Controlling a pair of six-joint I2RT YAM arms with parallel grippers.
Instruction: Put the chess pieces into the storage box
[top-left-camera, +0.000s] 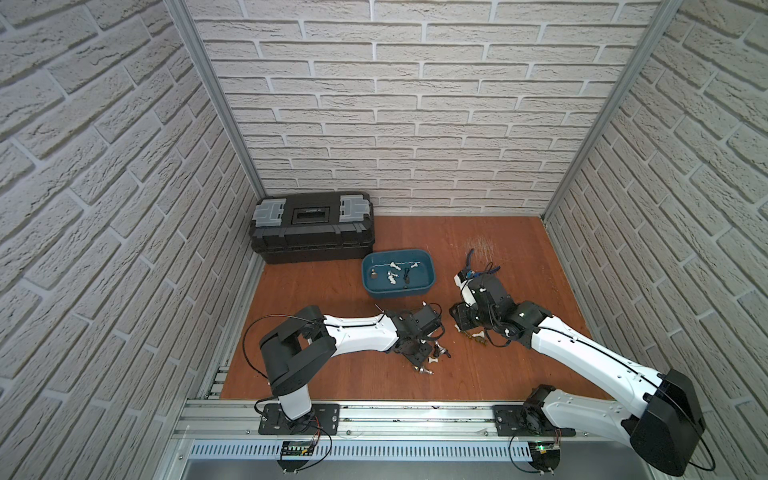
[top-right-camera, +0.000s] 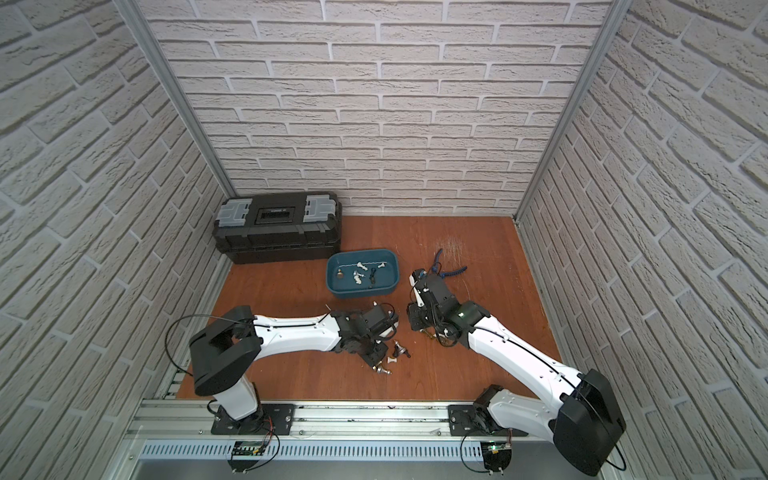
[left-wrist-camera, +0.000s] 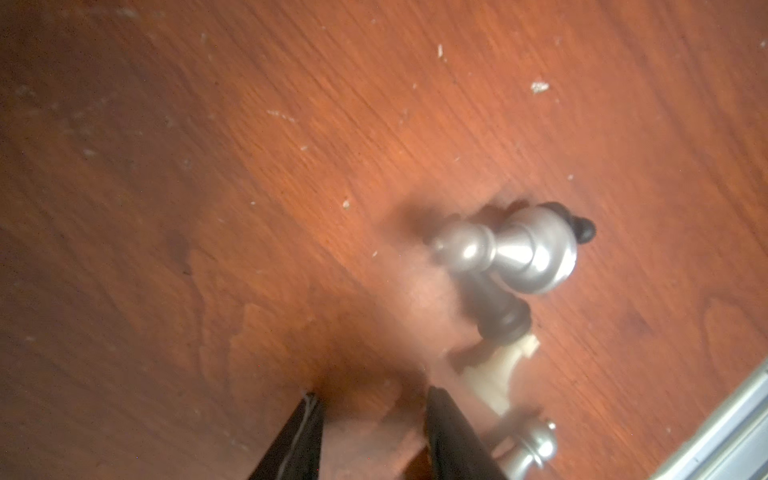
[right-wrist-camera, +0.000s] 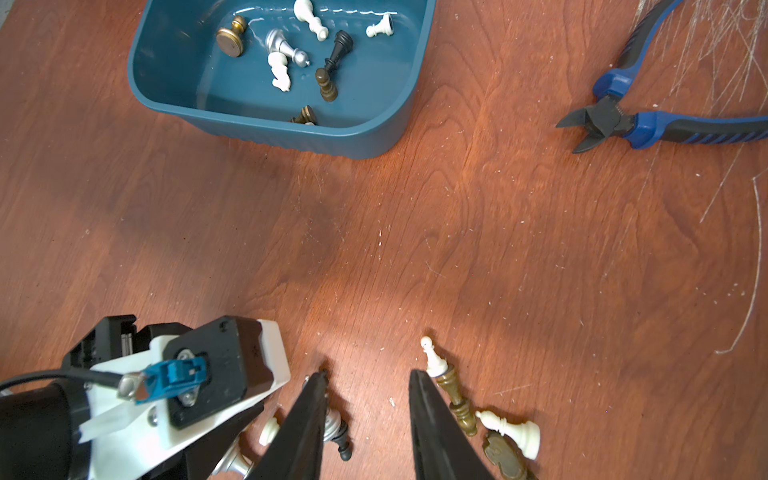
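My left gripper stands open, low over the wood beside a cluster of fallen chess pieces: a silver piece (left-wrist-camera: 534, 254), a dark piece (left-wrist-camera: 504, 318), a cream piece (left-wrist-camera: 500, 376) and another silver piece (left-wrist-camera: 534, 446). My right gripper is part open, above more pieces, including a white-tipped piece (right-wrist-camera: 436, 360), a white piece (right-wrist-camera: 520, 434) and a brass one (right-wrist-camera: 502, 454). Several pieces lie inside the blue storage box (right-wrist-camera: 376, 128) behind both grippers.
Blue-handled cutters (right-wrist-camera: 696, 128) lie right of the box. A black toolbox (top-left-camera: 312, 240) stands at the back left. The front metal rail (left-wrist-camera: 720, 436) borders the wood near the left gripper. Open table is left of the box.
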